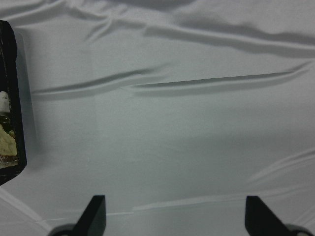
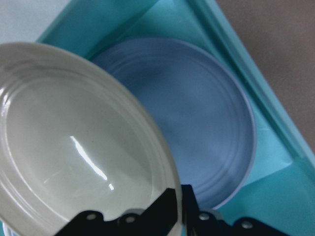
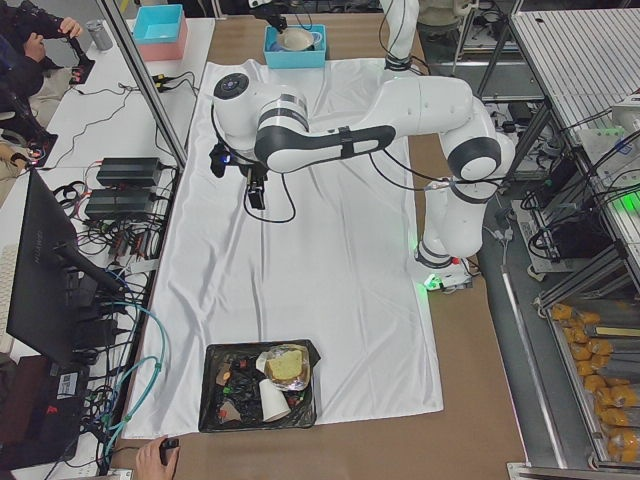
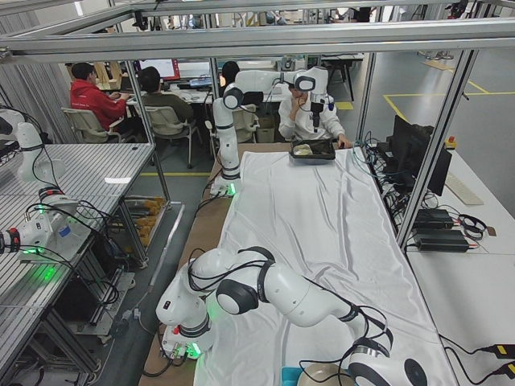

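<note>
A cream plate (image 2: 74,137) is tilted over a blue plate (image 2: 197,118) inside the turquoise bin (image 3: 294,60) at the far end of the table. My right gripper is shut on the cream plate's rim. My left gripper hangs open and empty above the white cloth; in the camera left view it (image 3: 255,195) is over the cloth's upper middle.
A black tray (image 3: 210,400) holding scraps, food in wrapping and a white cup sits at the cloth's near end, with a person's hand (image 3: 155,462) beside it. The cloth between tray and bin is clear. Monitor and cables line the left side.
</note>
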